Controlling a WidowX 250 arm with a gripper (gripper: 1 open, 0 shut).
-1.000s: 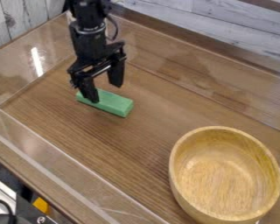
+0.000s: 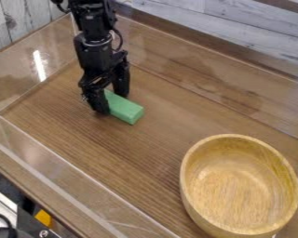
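A green rectangular block (image 2: 124,110) lies on the wooden table, left of centre. My black gripper (image 2: 105,94) has come down over it from above, its fingers around the block's back left part, which they partly hide. Whether the fingers are closed on the block cannot be told.
A large tan bowl (image 2: 238,185) sits at the front right. The wooden table (image 2: 152,167) is bare around the block. A white plank wall (image 2: 251,23) runs along the back, and the table's edge shows at the lower left.
My gripper has moved down and slightly left onto the block, and its fingers look closer together. The block's visible outline has shifted slightly.
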